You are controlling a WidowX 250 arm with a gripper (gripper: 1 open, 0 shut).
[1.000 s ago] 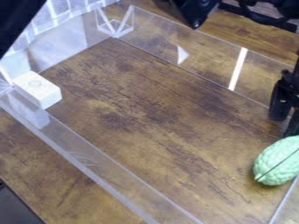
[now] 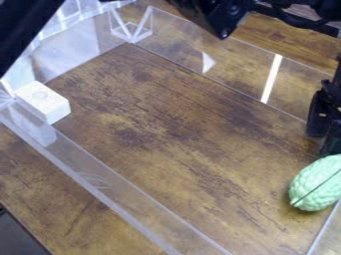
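A pale green, textured oval object (image 2: pixel 314 183) rests at the lower right of the enclosure. Just above it, at the right edge, the black gripper (image 2: pixel 324 112) is only partly visible; its fingers hang over the floor near the green object, and their state is hard to make out. A white block (image 2: pixel 43 102) with a round mark on top sits at the left corner by the clear wall.
A clear acrylic wall (image 2: pixel 114 199) rings the wooden floor (image 2: pixel 173 139). The middle of the floor is empty. Dark arm parts cross the top of the view.
The dark arm parts at the top have shifted slightly. The green object and the white block have not moved.
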